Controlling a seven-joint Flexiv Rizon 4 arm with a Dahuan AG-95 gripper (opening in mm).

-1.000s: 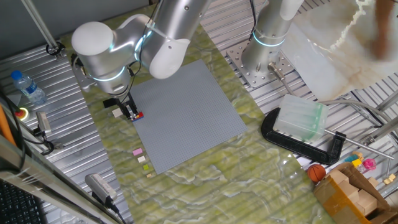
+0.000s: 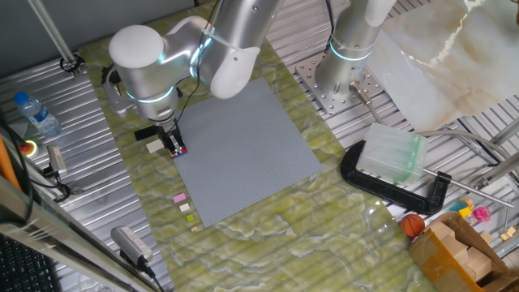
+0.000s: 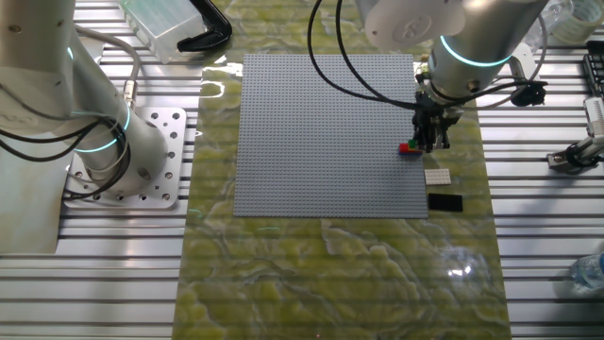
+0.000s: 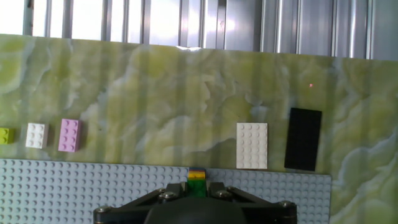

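Note:
The grey studded baseplate (image 2: 247,154) lies flat on the green marbled sheet. At its edge sits a small group of coloured bricks: a red brick (image 3: 406,148) shows in exterior view 2, with a bit of green beside it. In the wrist view a green brick (image 4: 196,188) stands between my fingers, with a yellow-orange brick (image 4: 196,175) just beyond it. My gripper is shut on the green brick, low over the plate's edge. Seen from outside, the gripper (image 2: 176,150) partly covers the bricks, so how they are stacked is hard to tell.
Outside the plate's edge lie a white brick (image 4: 252,145), a black brick (image 4: 303,139), a pink brick (image 4: 69,135), a smaller white brick (image 4: 37,135) and a lime brick (image 4: 5,135). A black clamp (image 2: 389,191) and a cardboard box (image 2: 454,255) stand farther off. Most of the plate is bare.
The wrist of my arm has swung rightward in exterior view 1, and the gripper stands more upright over the bricks. The bricks stay at about the same spot.

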